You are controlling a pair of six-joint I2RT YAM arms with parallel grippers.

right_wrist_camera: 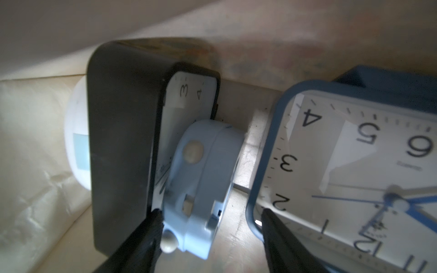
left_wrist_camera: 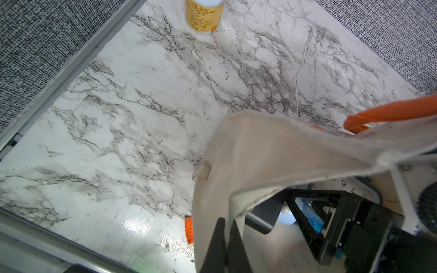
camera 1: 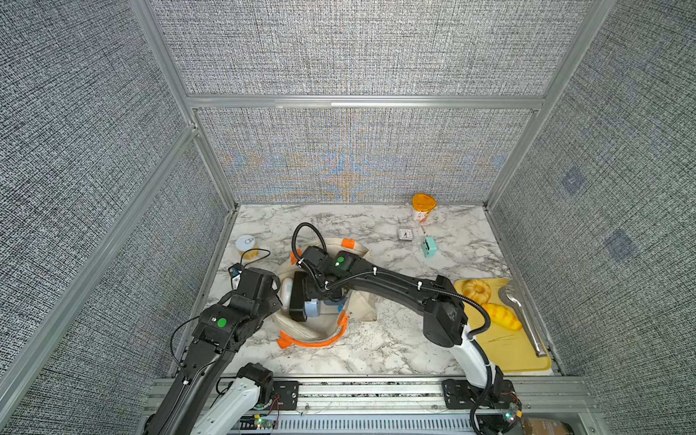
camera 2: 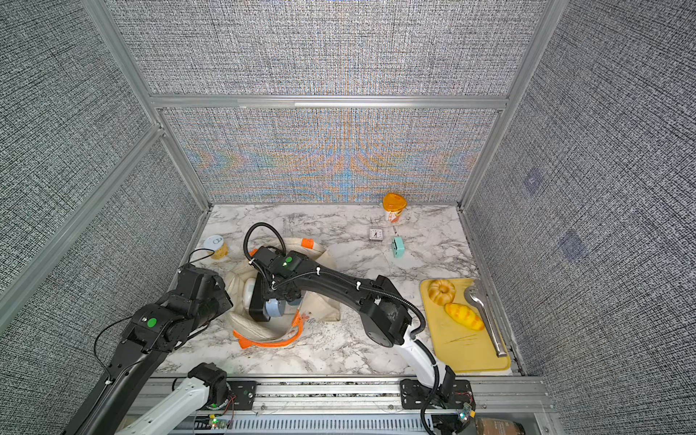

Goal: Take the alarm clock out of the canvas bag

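A canvas bag with orange handles point(camera 1: 311, 340) holds a black clock point(right_wrist_camera: 123, 150), a light-blue clock point(right_wrist_camera: 195, 168) standing on edge and a dark-blue-rimmed alarm clock point(right_wrist_camera: 350, 150) with white face. My right gripper is down inside the bag, part open, its fingers either side of the light-blue clock's lower end; contact is unclear. My left gripper is at the bag's left rim, shut, with pale canvas at its fingertips; whether the cloth is between them is hard to tell.
A yellow board point(camera 1: 529, 355) with pastries and metal tongs lies at right. A small clock point(camera 1: 405, 235), mint object point(camera 1: 428, 247) and orange cup point(camera 1: 423, 206) stand at back right; a can point(camera 1: 246, 246) at back left. The middle right is clear.
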